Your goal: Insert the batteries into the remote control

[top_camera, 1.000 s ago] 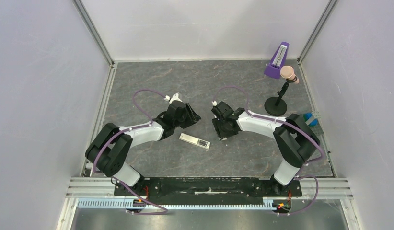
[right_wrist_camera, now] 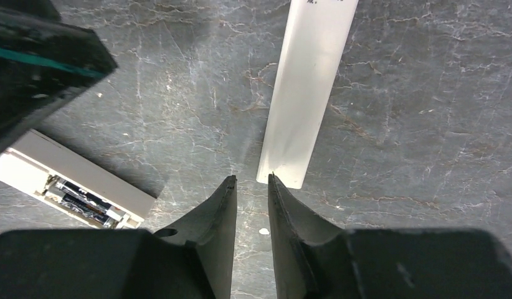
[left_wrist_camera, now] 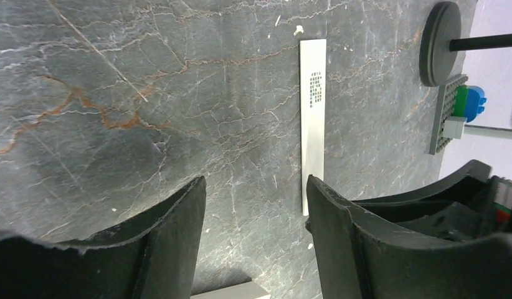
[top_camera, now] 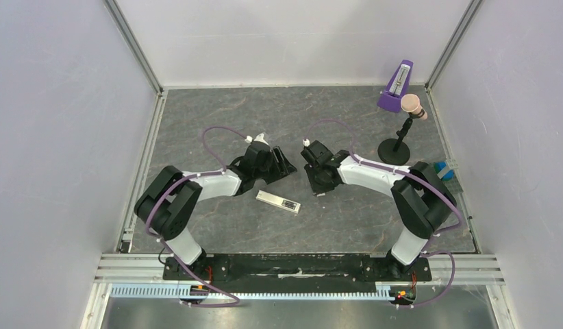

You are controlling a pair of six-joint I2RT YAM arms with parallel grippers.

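The white remote [top_camera: 277, 201] lies open on the table; in the right wrist view its battery bay [right_wrist_camera: 85, 200] shows dark batteries seated in it. A long white strip, apparently the cover, lies apart from it, largely hidden from above by my right arm, and shows in the left wrist view [left_wrist_camera: 312, 137]. My left gripper [top_camera: 282, 164] is open above the table, left of the cover, with nothing between its fingers. My right gripper hangs at the cover's near end with its fingertips close together; whether anything is between them is unclear.
A black stand [top_camera: 394, 152], a purple metronome [top_camera: 392, 96] and a plate with blue and green blocks [left_wrist_camera: 446, 118] occupy the right side. The back and left of the table are clear.
My left gripper has moved right and its fingers appear more spread. The right gripper has shifted slightly; the remote has stayed in place.
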